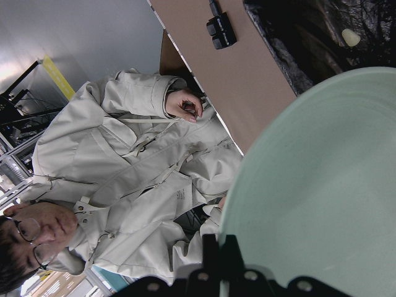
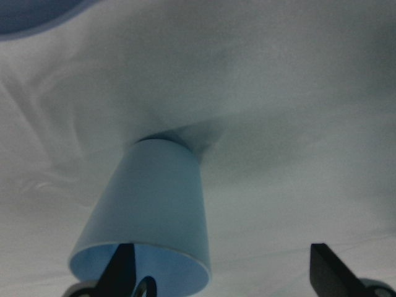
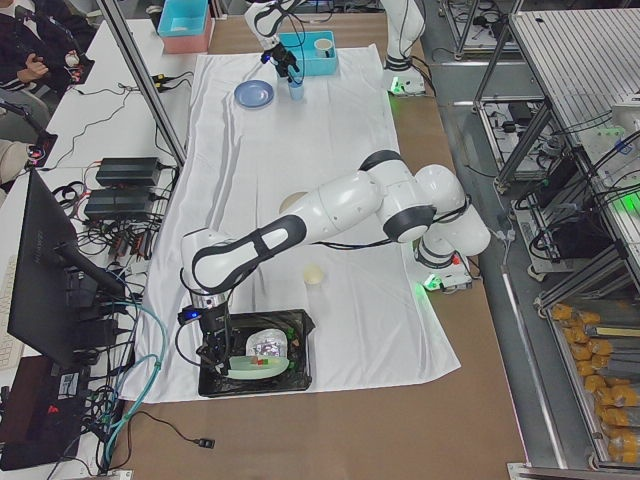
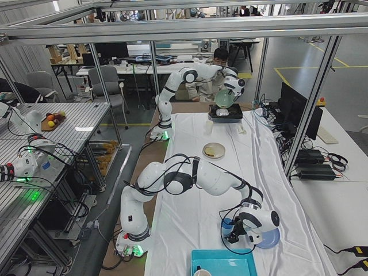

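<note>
A pale green plate [image 1: 322, 179] fills much of the left wrist view, held tilted in my left gripper, which is shut on it above a black bin [image 3: 305, 365]. In the right wrist view a light blue cup [image 2: 142, 198] stands on the white cloth, mouth toward me. My right gripper is open, one finger at the cup's mouth, the other off to the right. A blue plate [image 2: 31, 15] lies beside the cup.
A beige plate [image 4: 214, 150] lies mid-table. A cyan tray [image 4: 224, 261] holds a white cup. A person in a light jacket [image 1: 136, 161] sits near the bin.
</note>
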